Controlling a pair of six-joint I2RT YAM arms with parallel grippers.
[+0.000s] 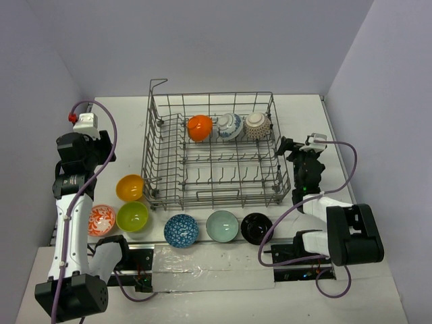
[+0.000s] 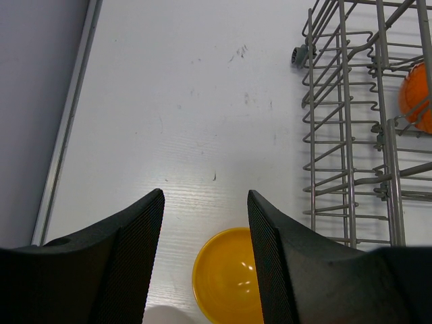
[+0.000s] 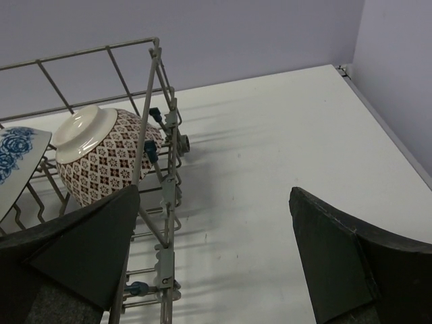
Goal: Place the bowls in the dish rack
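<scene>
The wire dish rack [image 1: 209, 202] holds three bowls at the back: orange [image 1: 200, 127], blue-and-white [image 1: 229, 127] and patterned [image 1: 257, 125]. Yellow [image 1: 129, 187], red-patterned [image 1: 101, 220], green [image 1: 132, 216], blue [image 1: 181, 231], celadon [image 1: 222, 226] and black [image 1: 257, 229] bowls lie outside, left and front. My left gripper is open and empty, above the table left of the rack. My right gripper is open at the rack's right edge, facing the back, the patterned bowl beyond its left finger.
Bare table [image 3: 283, 121] lies right of the rack and at the back left [image 2: 162, 101]. Walls [image 1: 378, 135] bound the workspace at the sides and back.
</scene>
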